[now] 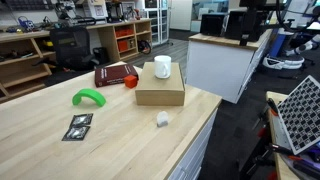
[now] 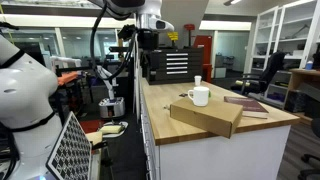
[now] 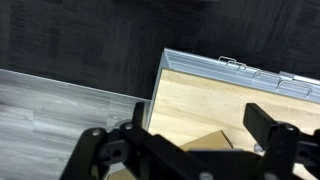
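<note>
A white mug (image 1: 162,67) stands on a brown cardboard box (image 1: 160,92) near the wooden table's edge. Behind the box are a small red block (image 1: 130,81) and a dark red book (image 1: 115,75). To their left a green arch (image 1: 89,97) lies near flat black packets (image 1: 77,128). A small white object (image 1: 162,119) rests in front of the box. In the wrist view my gripper is open, its black fingers wide apart with nothing visible between them. It hangs high, around the table's edge, with a box corner (image 3: 210,142) below.
The wooden tabletop (image 1: 60,160) has free room at its near left. Beyond its edge lies dark floor (image 3: 100,40). A black-and-white checkered board leans at the right, off the table. Shelves and an office chair (image 1: 70,47) are in the background.
</note>
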